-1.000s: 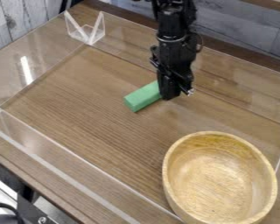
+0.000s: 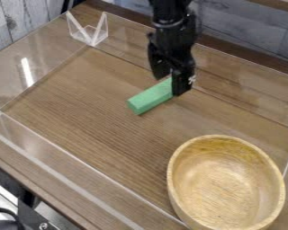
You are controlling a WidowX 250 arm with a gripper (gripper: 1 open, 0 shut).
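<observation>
My gripper (image 2: 172, 70), dark and open, reaches down from the top centre, its fingers around the upper right end of a green rectangular block (image 2: 148, 101). The block lies diagonally on the wooden table (image 2: 75, 126). Whether the fingertips touch it cannot be told.
A pale wooden bowl (image 2: 225, 193) sits at the lower right. A clear plastic V-shaped object (image 2: 89, 29) stands at the upper left. The left and middle of the table are otherwise clear, and the table's edge runs along the lower left.
Over the last second my gripper rose. The block looks unmoved.
</observation>
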